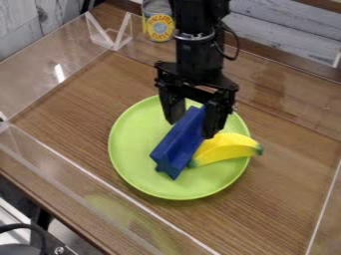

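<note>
A green plate holds a blue block, slanting from lower left to upper right, and a yellow toy banana to its right. The black gripper hangs open over the upper part of the plate, its fingers either side of the block's top end or just above it; whether they touch it cannot be told.
A can with a yellow label stands at the back, near the wall. Clear plastic edging runs along the left and front of the wooden surface, which is bare left and right of the plate. A cable lies at bottom left.
</note>
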